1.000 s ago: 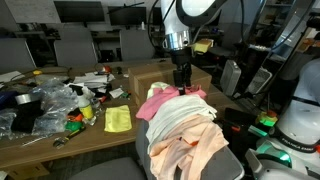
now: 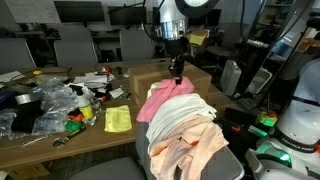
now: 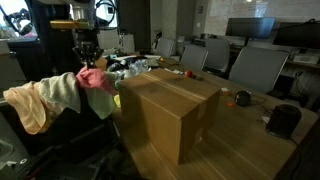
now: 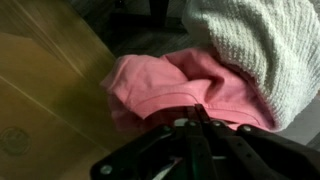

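My gripper (image 2: 178,77) is shut on the pink cloth (image 2: 160,96), which rises to a peak under the fingertips. From the other side, exterior view 2 has the pink cloth (image 3: 93,77) bunched just below my gripper (image 3: 87,64). In the wrist view the pink cloth (image 4: 165,85) spreads out from the dark fingers, its pinched fold partly hidden. A white towel (image 2: 183,117) lies draped below and against it, with a peach cloth (image 2: 198,150) hanging lower in front. The white towel (image 4: 255,50) fills the wrist view's upper right.
A large cardboard box (image 3: 165,105) stands close beside the cloths. On the wooden table lie a yellow cloth (image 2: 118,119) and, further left, a clutter of bags and bottles (image 2: 75,103). A white robot arm part (image 2: 300,120) occupies the right side.
My gripper has risen, and the pink cloth under it is drawn up into a peak. Earlier it was lower, down at the heap. The white and peach cloths look much the same.
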